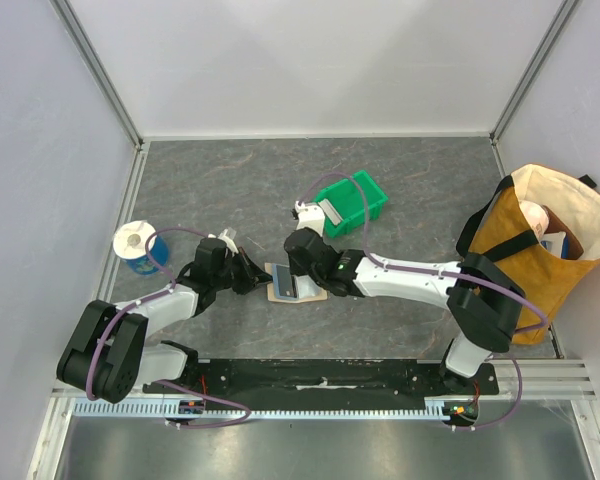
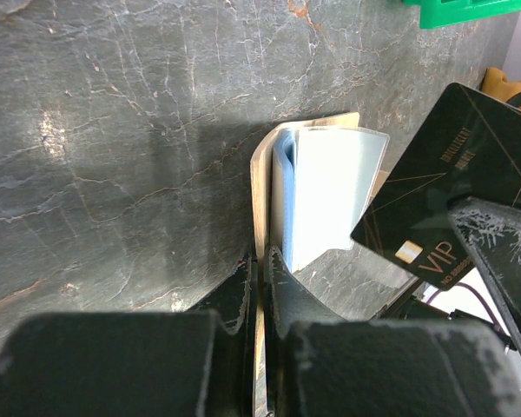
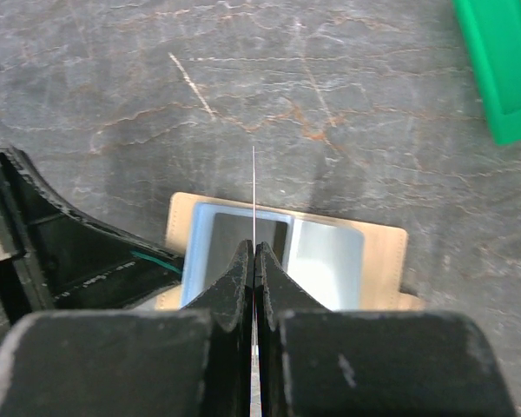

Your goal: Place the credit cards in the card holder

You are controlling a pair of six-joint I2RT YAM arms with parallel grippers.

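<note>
A tan card holder (image 3: 384,261) with clear, blue-edged sleeves (image 2: 326,187) lies open on the table. My left gripper is shut on its left edge. Above the sleeves, my right gripper is shut on a black credit card marked VIP (image 2: 425,195). In the right wrist view that card stands edge-on as a thin upright line, apart from the holder in the left wrist view. One sleeve (image 3: 234,243) looks dark inside; whether a card or a reflection causes this I cannot tell.
Behind the holder is a green basket (image 1: 378,199) with a pale stack (image 1: 330,212) in it. A blue-and-white roll (image 1: 140,247) stands at the left, a yellow bag (image 1: 540,290) at the right. The table's back left area is bare.
</note>
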